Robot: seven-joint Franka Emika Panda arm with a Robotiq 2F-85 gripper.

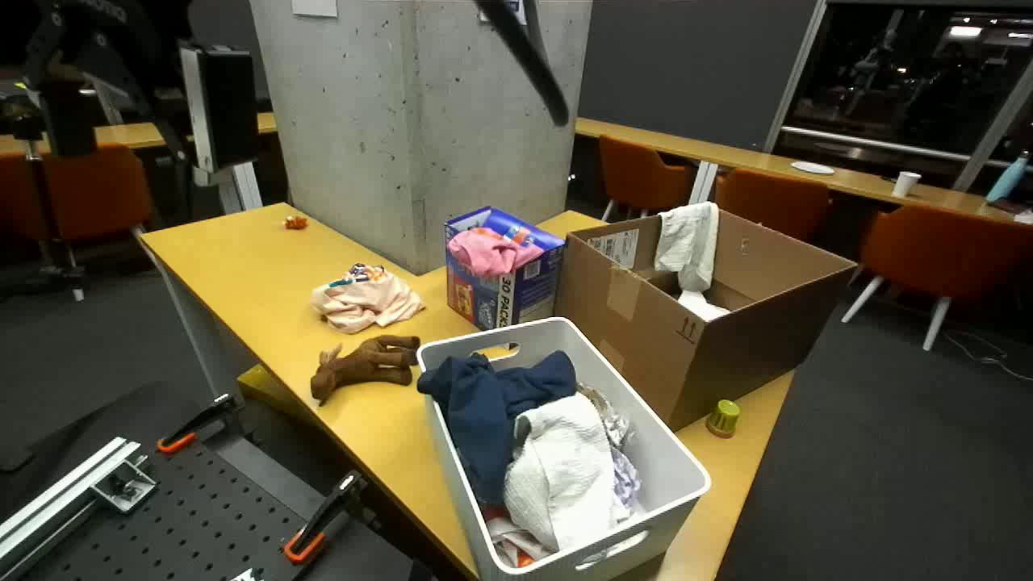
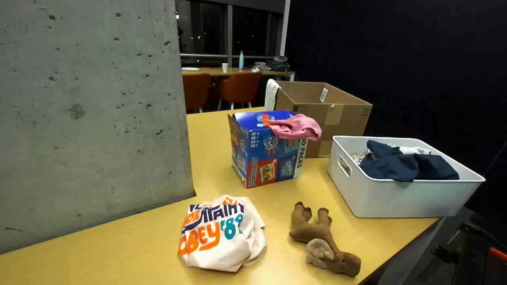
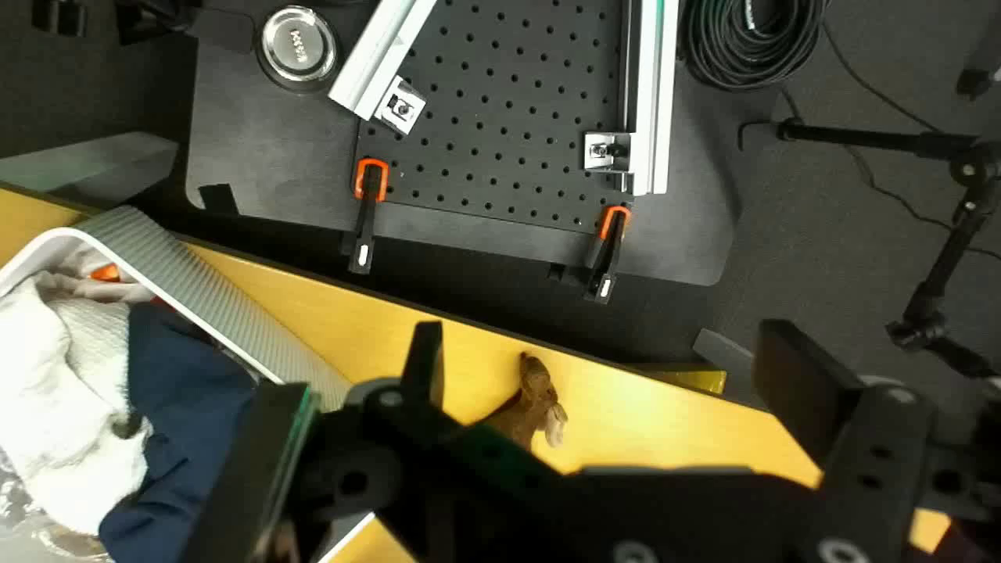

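My gripper is open and empty, its two fingers far apart in the wrist view. In exterior view 1 the gripper hangs high at the upper left, clear of the table. A brown plush animal lies on its side near the table edge; in the wrist view the plush is partly hidden behind the gripper body. Beside it rests a crumpled cream shirt with coloured lettering. The white bin holds a navy cloth and a white cloth. Pink cloth drapes over the blue snack box.
A large open cardboard box has white cloth over its rim. A green-capped jar stands beside it. A small orange item lies at the table's far end. A concrete pillar borders the table.
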